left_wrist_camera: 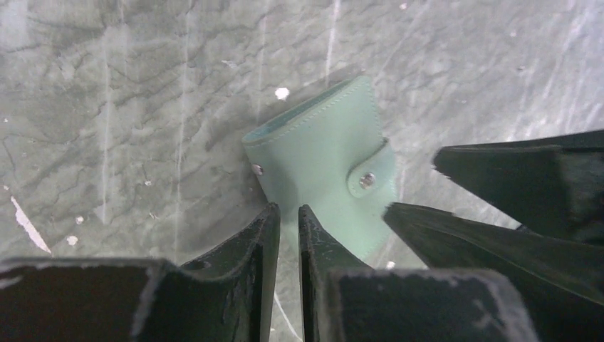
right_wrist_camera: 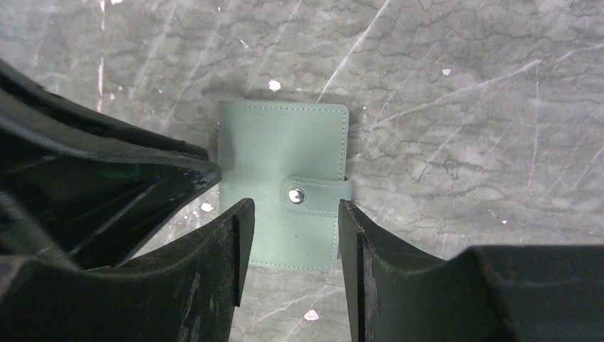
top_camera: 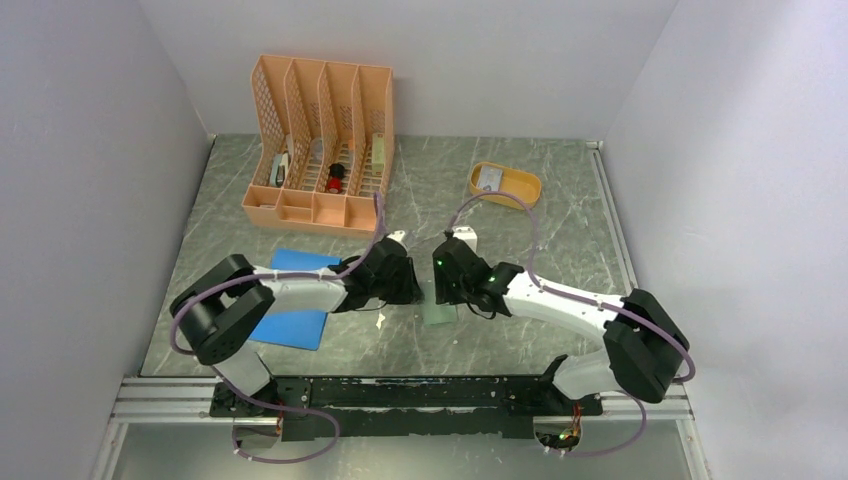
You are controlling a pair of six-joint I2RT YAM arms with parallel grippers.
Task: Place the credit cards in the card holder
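The pale green card holder (top_camera: 438, 314) lies on the table between my arms, partly covered by the grippers in the top view. Its strap, closed by a round snap, shows in the right wrist view, and the holder (left_wrist_camera: 320, 142) shows a slightly parted fold along one edge in the left wrist view. My left gripper is at the holder's near edge, its fingers a narrow gap apart, nothing clearly gripped. Over the holder, my right gripper stands open with nothing held. A pale, card-like piece (top_camera: 490, 179) sits in the yellow tray.
The yellow tray (top_camera: 525, 186) is at the back right. A peach divided rack (top_camera: 330, 212) with several items stands at the back left, and a blue folder (top_camera: 290, 325) lies beneath the left arm. Both grippers are very close together.
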